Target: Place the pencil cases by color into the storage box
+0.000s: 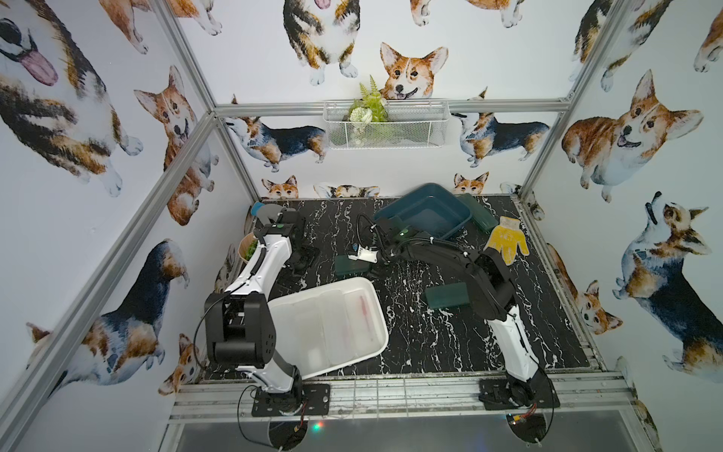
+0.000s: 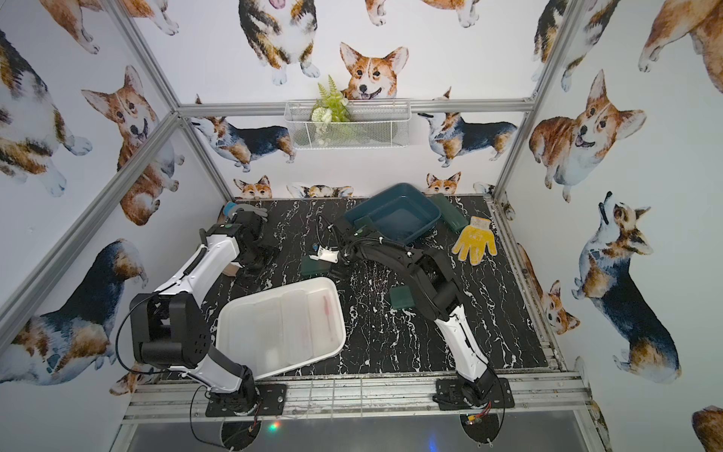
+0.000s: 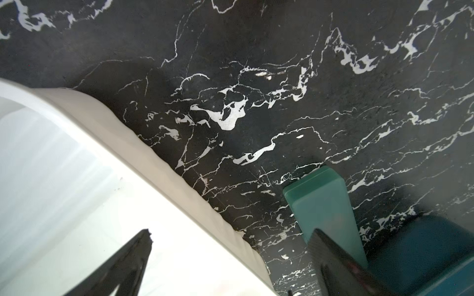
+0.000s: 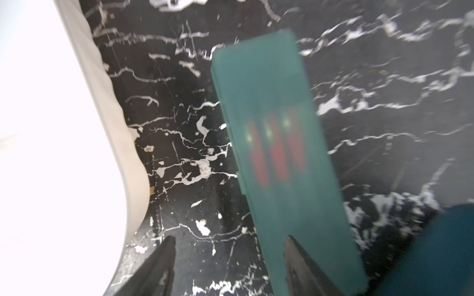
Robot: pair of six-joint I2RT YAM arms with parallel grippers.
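A flat green pencil case (image 4: 281,148) lies on the black marbled table beside the white box (image 1: 324,324); red marks show through its lid. My right gripper is close over its near part. Its fingers stand apart: one is in front of the case, the other left of it, and nothing is gripped. My left gripper is open and empty at the left side of the table. A second green pencil case (image 1: 447,296) lies right of the white box, and another green case (image 1: 477,213) rests beside the dark blue box (image 1: 459,218).
A yellow glove (image 1: 507,241) lies at the right. A plant pot (image 1: 246,247) sits at the left behind the left arm. The right arm reaches across the table's middle, and the front right of the table is bare.
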